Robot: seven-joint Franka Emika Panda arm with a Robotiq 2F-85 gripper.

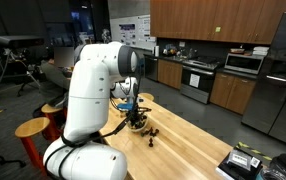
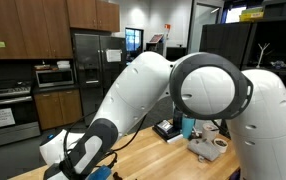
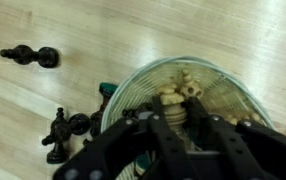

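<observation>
In the wrist view, a round pale basket (image 3: 140, 76) holds several light and black chess pieces. My gripper is down at the basket, its dark fingers close around a light chess piece (image 3: 170, 100). Whether they grip that piece is hard to see, as the fingers hide its lower part. Outside the basket, a black chess piece (image 3: 31, 56) lies on its side on the wooden table. More black pieces (image 3: 58, 135) lie close to the rim at the left. Exterior view 1 has the gripper (image 1: 135, 121) low over the table, too small to read.
The wooden table (image 1: 188, 148) is mostly bare right of the basket. A few small dark pieces (image 1: 152, 133) lie there near the basket. Dark items (image 1: 245, 162) stand at the table's right end. Stools (image 1: 30, 127) line the left side.
</observation>
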